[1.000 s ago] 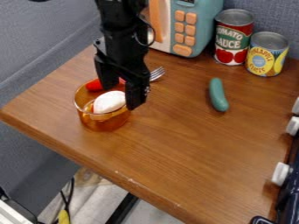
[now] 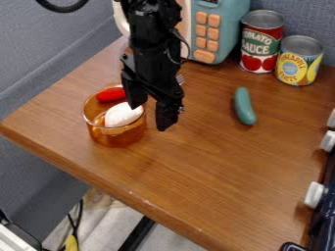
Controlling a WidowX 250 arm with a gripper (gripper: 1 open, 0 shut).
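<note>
My black gripper (image 2: 148, 106) hangs over the back right of an amber bowl (image 2: 113, 134) on the wooden table. The bowl holds a white egg-shaped item (image 2: 120, 115) and a red item (image 2: 110, 94). The two fingers point down and look spread apart, one over the bowl, the other just right of it. A metal fork behind the gripper is mostly hidden.
A green cucumber-like item (image 2: 244, 105) lies to the right. A tomato can (image 2: 260, 44), a yellow can (image 2: 300, 64) and a toy microwave (image 2: 210, 29) stand at the back. A dark appliance (image 2: 323, 211) edges the right side. The front table is clear.
The gripper's fingers have stayed about as far apart, and the gripper has shifted slightly. The bowl and other items appear unmoved.
</note>
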